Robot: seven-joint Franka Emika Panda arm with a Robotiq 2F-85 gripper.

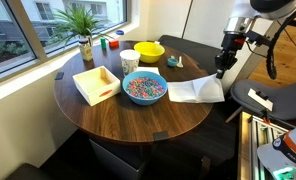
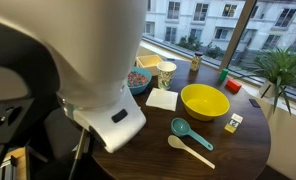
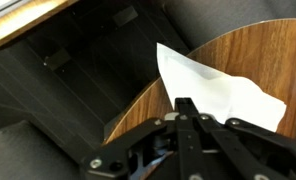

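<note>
A white sheet (image 1: pixel 196 91), paper or thin cloth, lies partly on the table's right edge, with its near right end lifted and hanging past the edge. My gripper (image 1: pixel 222 73) is at that lifted end, shut, with the sheet's edge apparently pinched between its fingers. From the wrist view, the sheet (image 3: pixel 228 98) spreads ahead of the fingertips of the gripper, part over the wood and part over the dark floor. Large white arm parts fill the left of exterior view 2, where the fingers and the lifted sheet are hidden.
On the round table (image 1: pixel 118 119) stand a blue bowl of colourful pieces (image 1: pixel 144 88), an open box (image 1: pixel 96 84), a cup (image 1: pixel 130 62) and a yellow bowl (image 1: pixel 149 50). A small white square (image 2: pixel 162 99), a teal ladle (image 2: pixel 192 133) and a wooden spoon (image 2: pixel 190 150) lie flat. The table's front is clear.
</note>
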